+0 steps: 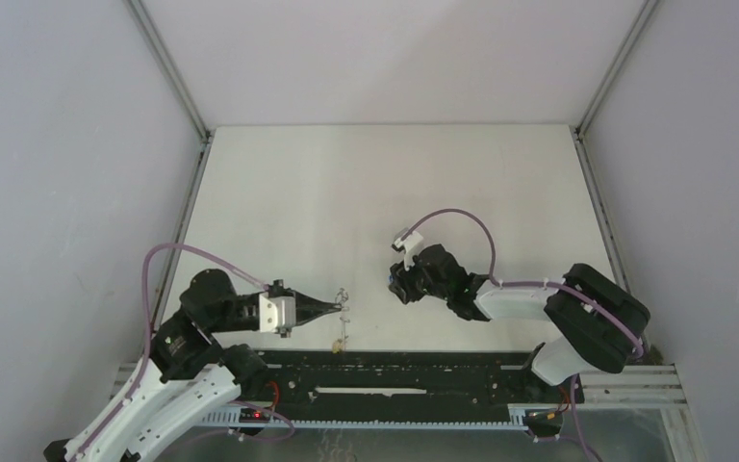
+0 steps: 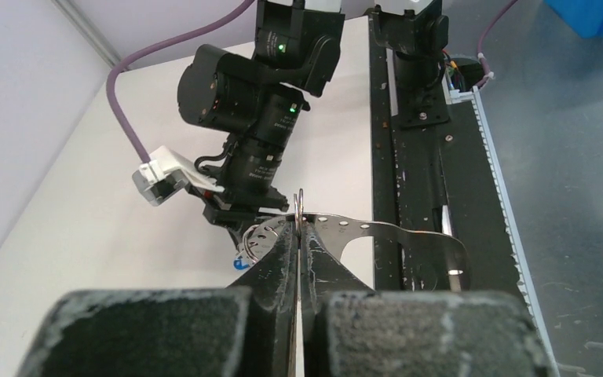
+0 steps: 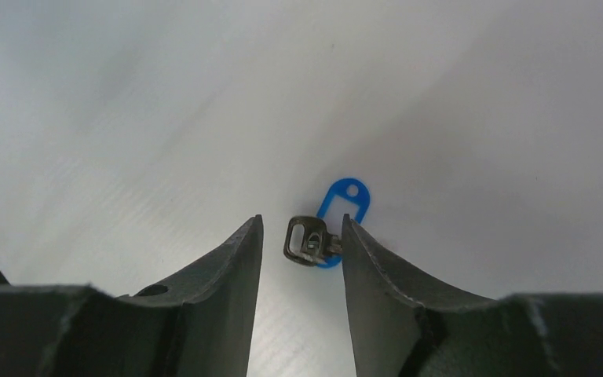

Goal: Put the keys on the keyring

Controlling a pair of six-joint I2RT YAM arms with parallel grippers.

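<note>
In the left wrist view, my left gripper is shut on a thin metal ring of the keyring (image 2: 300,201). From it hangs a flat silver plate with holes (image 2: 408,234); another ring (image 2: 250,242) shows beside it. From above, the hanging set appears as a narrow strip under my left fingertips. My right gripper stands open, pointing down over the table. Between and beyond its fingertips lies a small key piece with a blue frame (image 3: 352,188) and a dark metal loop (image 3: 305,240); no grip on it shows.
The white table (image 1: 394,164) is bare across its back half. A dark rail (image 1: 385,380) runs along the front edge below the hanging set. The two grippers are a short gap apart.
</note>
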